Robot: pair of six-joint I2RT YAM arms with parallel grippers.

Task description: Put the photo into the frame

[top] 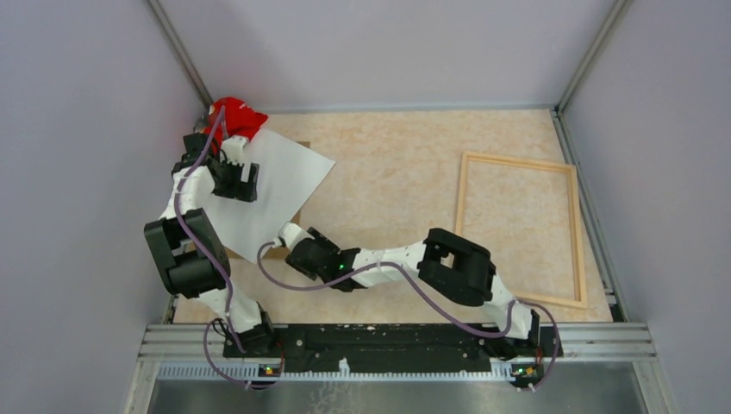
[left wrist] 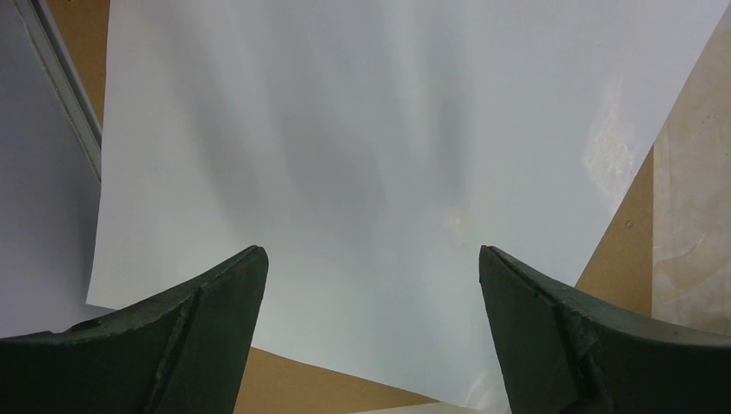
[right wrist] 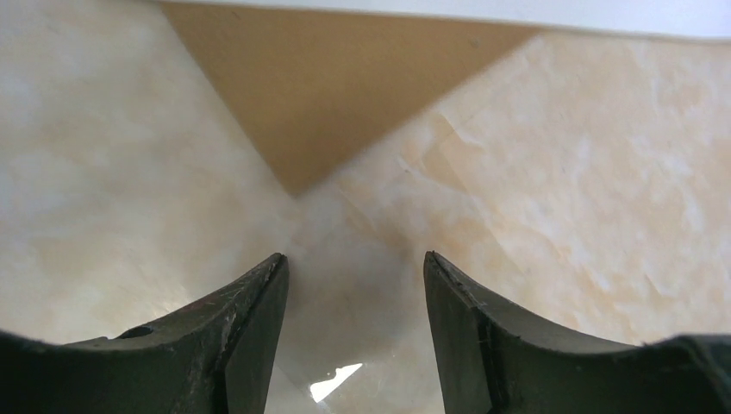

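Observation:
A large white sheet (top: 289,177), blank on the side facing up, lies at the left of the table, turned at an angle over a brown board (right wrist: 319,86). Whether this sheet is the photo I cannot tell. The light wooden frame (top: 522,161) lies flat and empty at the right. Over the sheet, my left gripper stands open with nothing between its fingers. My right gripper is partly open above bare table, just off the board's pointed corner, its fingers empty.
Some red cloth (top: 234,116) is bunched in the back left corner, behind the left arm. The middle of the tabletop (top: 396,172) is clear. The right arm reaches across the front of the table.

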